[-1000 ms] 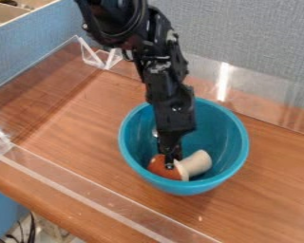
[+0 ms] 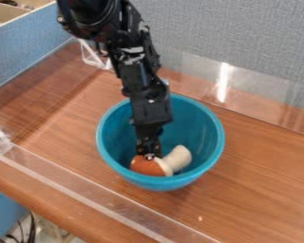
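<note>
A teal bowl (image 2: pixel 205 123) sits on the wooden table. Inside it, near the bottom, lies a toy mushroom with an orange cap (image 2: pixel 147 165) and a pale cream stem (image 2: pixel 178 158). My black gripper (image 2: pixel 148 155) reaches down into the bowl from above, its tip at the orange cap. Whether its fingers are open or closed on the mushroom is too small and dark to tell.
The wooden table (image 2: pixel 262 190) is bare to the right. Clear plastic strips run along its back and left edges. A grey padded wall stands behind, a blue board at the left, cables at the lower left.
Since a second ago the arm, bowl and mushroom have shifted left in view. The gripper stays down in the bowl at the orange cap.
</note>
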